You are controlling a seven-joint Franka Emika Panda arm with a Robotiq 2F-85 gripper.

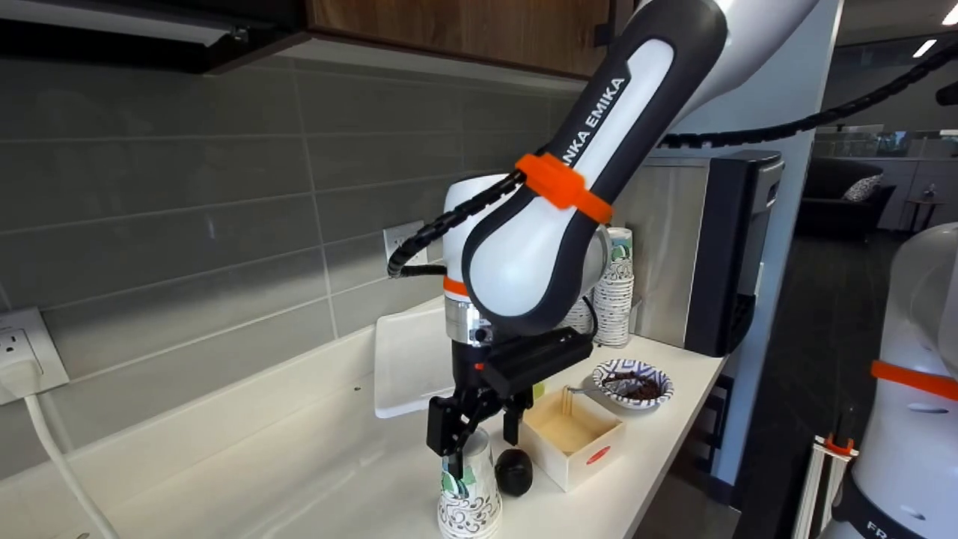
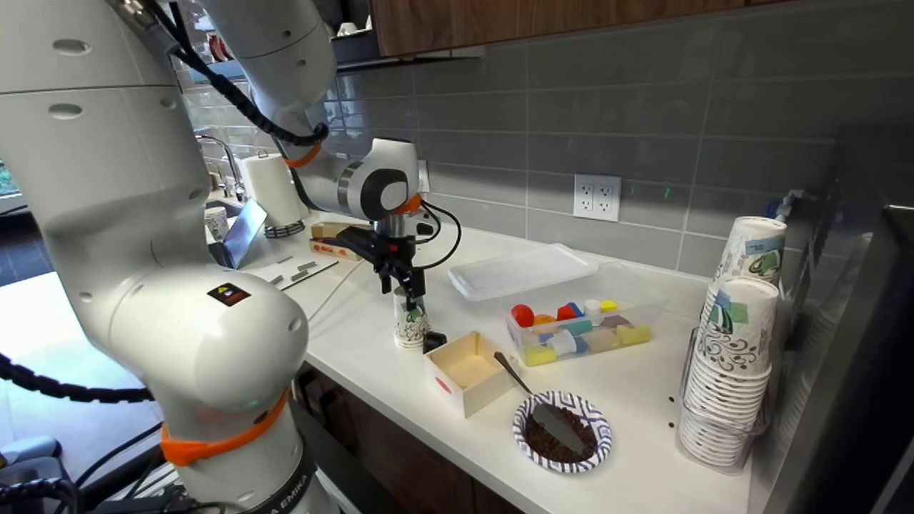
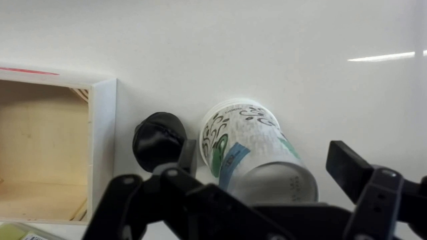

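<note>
A short stack of upside-down paper cups, white with a swirl print and a strip of blue tape, stands on the counter. My gripper is open at the top of these cups. In the wrist view its fingers lie on either side of the cups, with a gap on the right. Close beside the cups sits a round black object, partly hidden by the left finger. An open wooden box stands just past it.
A patterned bowl of dark grounds holds a spoon. Behind the box is a clear bin of colourful items, with a white lid nearby. Tall cup stacks stand at the far end. Counter on the cups' other side is largely clear.
</note>
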